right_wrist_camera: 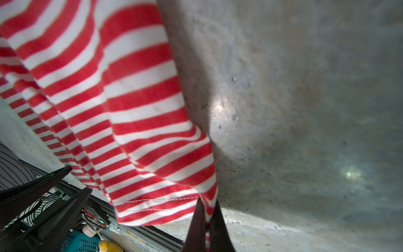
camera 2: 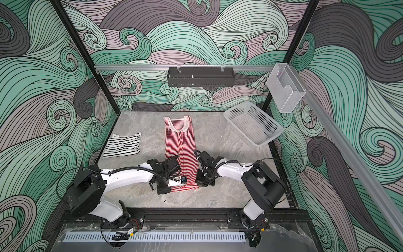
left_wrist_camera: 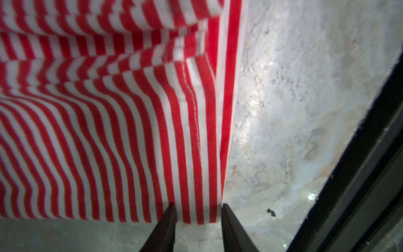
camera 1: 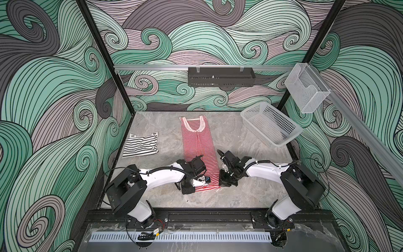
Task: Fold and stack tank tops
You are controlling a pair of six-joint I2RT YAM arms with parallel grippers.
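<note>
A red-and-white striped tank top (camera 1: 199, 145) lies lengthwise on the table, its neckline at the back and its hem near the front. In the right wrist view, my right gripper is shut with a pinch of the hem corner between its fingers. My left gripper stands open at the other end of the hem, its fingertips on either side of the cloth's corner. Loose folds cross the fabric above it. Both arms cover part of the top's lower half in the top views. A black-and-white striped top (camera 1: 141, 145), folded small, rests at the left.
An empty-looking white basket (camera 1: 272, 126) occupies the back right of the table. A wire bin (camera 1: 307, 88) and a dark tray (camera 1: 221, 77) hang from the rails. Bare table shows between the red top and the basket.
</note>
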